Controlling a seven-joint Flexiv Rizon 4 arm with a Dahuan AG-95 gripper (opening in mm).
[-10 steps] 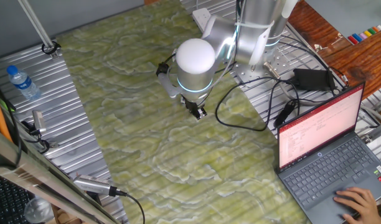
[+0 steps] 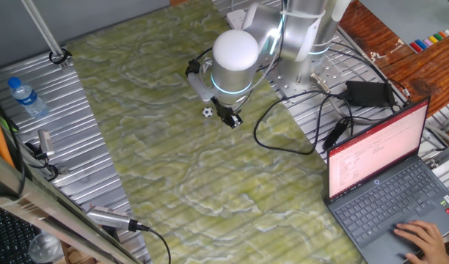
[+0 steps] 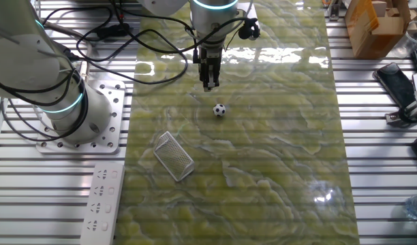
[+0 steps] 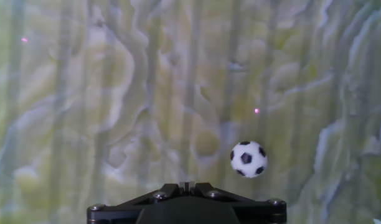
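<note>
A small black-and-white soccer ball (image 4: 248,159) rests on the green marbled mat, right of and slightly beyond my fingertips in the wrist view. My black gripper points down with its fingers together and nothing showing between them. In exterior view 2 the gripper (image 3: 210,86) hangs above and a little left of the ball (image 3: 219,109), with a gap between them. Exterior view 1 has the ball (image 2: 207,112) just left of the gripper (image 2: 235,123). A white mesh goal (image 3: 174,156) lies on the mat in exterior view 2; the arm seems to hide it in exterior view 1.
The marbled mat (image 3: 276,184) is mostly clear. Beside it are a power strip (image 3: 102,204) and looping black cables (image 2: 272,147). A laptop (image 2: 389,176) with a person's hand (image 2: 422,238) overlaps the mat's edge in exterior view 1.
Upward in exterior view 1, my gripper has shifted a little. The ball, hidden one second ago, came into view beside the arm.
</note>
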